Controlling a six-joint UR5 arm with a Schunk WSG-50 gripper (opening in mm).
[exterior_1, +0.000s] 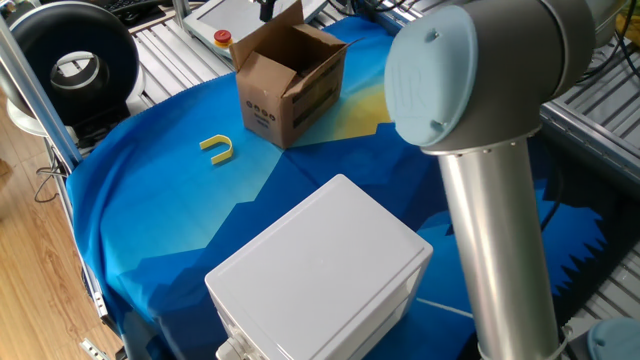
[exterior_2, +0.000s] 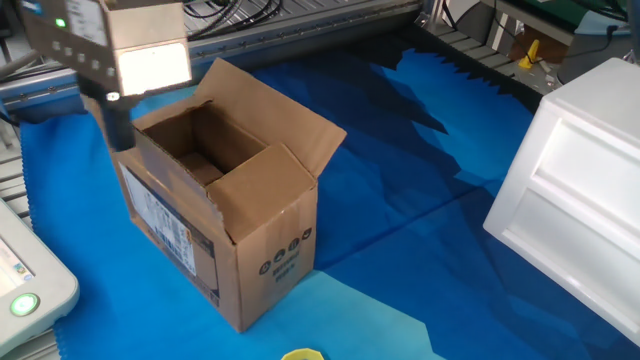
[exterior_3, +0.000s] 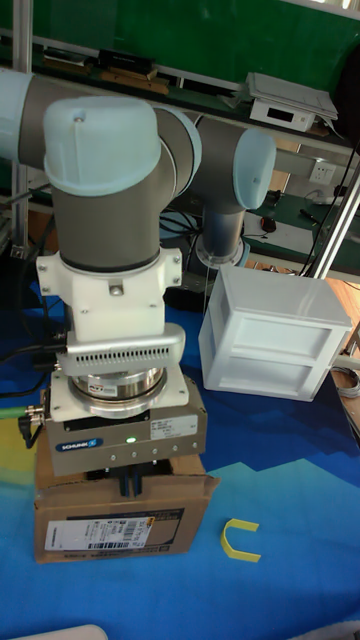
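Note:
An open cardboard box (exterior_1: 290, 90) stands on the blue cloth with its flaps up. In exterior view 2 its inside shows brown cardboard, with the lower part partly hidden. My gripper (exterior_2: 118, 140) hangs by the box's upper left edge there, its dark fingers pointing down. Exterior view 3 has the gripper (exterior_3: 130, 485) in front of the box's upper part, hiding the opening. Its fingers overlap too much to show the gap between them. A yellow U-shaped piece (exterior_1: 230, 150) lies flat on the cloth beside the box, away from the gripper.
A white drawer unit (exterior_1: 320, 270) stands on the cloth, well apart from the box, with its drawers (exterior_3: 279, 357) shut. Near the box lies a teach pendant (exterior_2: 30, 280); a red button (exterior_1: 222, 38) shows there too. Open cloth separates box and drawers.

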